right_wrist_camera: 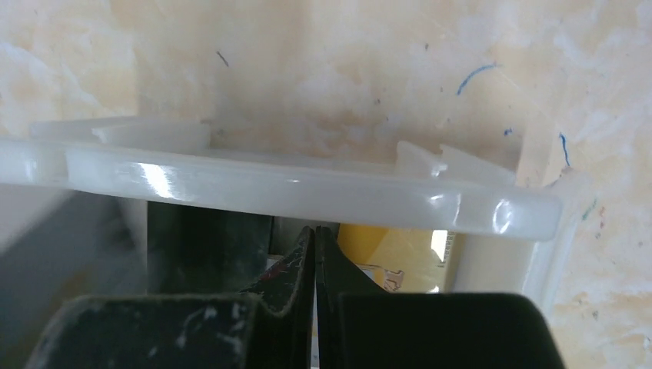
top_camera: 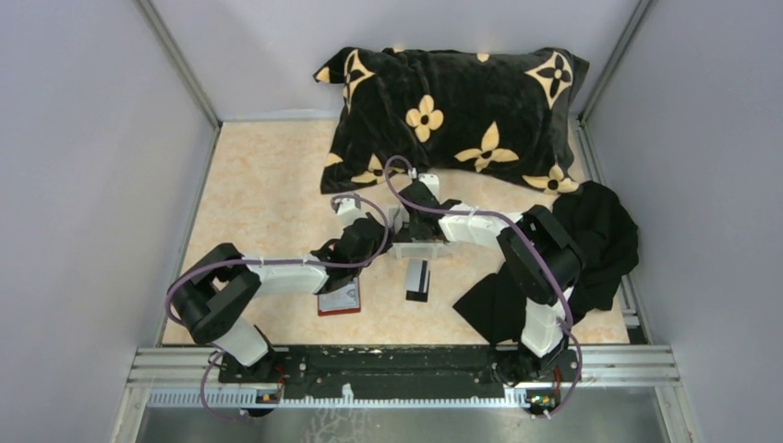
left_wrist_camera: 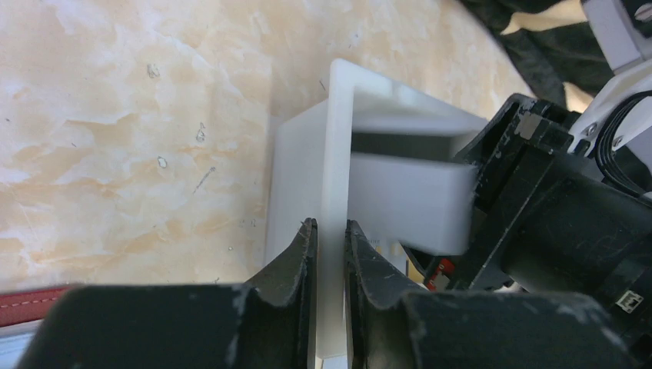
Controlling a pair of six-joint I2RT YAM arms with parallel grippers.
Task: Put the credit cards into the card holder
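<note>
A white plastic box (top_camera: 423,250) lies mid-table with its mouth upward. Its left wall (left_wrist_camera: 337,154) is pinched between the fingers of my left gripper, which is shut on that rim. My right gripper reaches over the box, its fingers closed together and nothing showing between them. Under it, inside the box, are a dark card (right_wrist_camera: 207,246) and a yellow card (right_wrist_camera: 392,246). A silver card with a dark stripe (top_camera: 417,280) lies flat in front of the box. Both arms cover part of the box in the top view.
A flat red-edged piece with a pale face (top_camera: 339,300) lies beneath the left arm. A dark patterned cushion (top_camera: 452,120) stands at the back, and black cloth (top_camera: 591,245) lies at the right. The table's left side is clear.
</note>
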